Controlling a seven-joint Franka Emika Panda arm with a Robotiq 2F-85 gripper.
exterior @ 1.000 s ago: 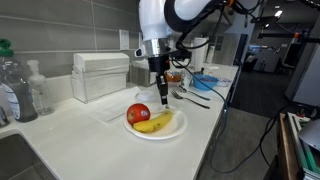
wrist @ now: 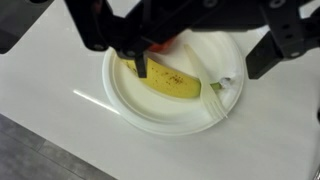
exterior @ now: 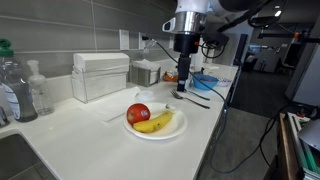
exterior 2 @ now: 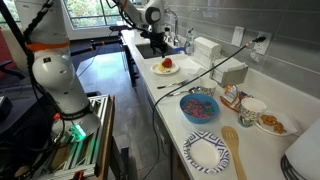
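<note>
My gripper [exterior: 184, 86] hangs above the counter, beyond the plate's right side in exterior view 1. In the wrist view its dark fingers [wrist: 136, 52] stand wide apart, open, with nothing held between them. Below lies a white plate [wrist: 150, 120] bearing a yellow banana [wrist: 165, 80], a round red fruit [wrist: 163, 46] partly hidden by the gripper, and a white fork [wrist: 208, 90]. From exterior view 1, the red fruit [exterior: 138, 113] sits at the plate's left and the banana [exterior: 154, 123] across its front.
Soap bottles [exterior: 38, 90] stand by the sink at left. White boxes [exterior: 100, 76] line the back wall. Farther along the counter are a blue bowl [exterior 2: 199, 107], a patterned plate [exterior 2: 206, 151] and a wooden spoon [exterior 2: 233, 150]. Forks lie on the counter just behind the fruit plate, with bare counter in front.
From above the plate, my gripper has moved up and to the right in exterior view 1, away from the fruit. The plate, banana and red fruit stay where they were.
</note>
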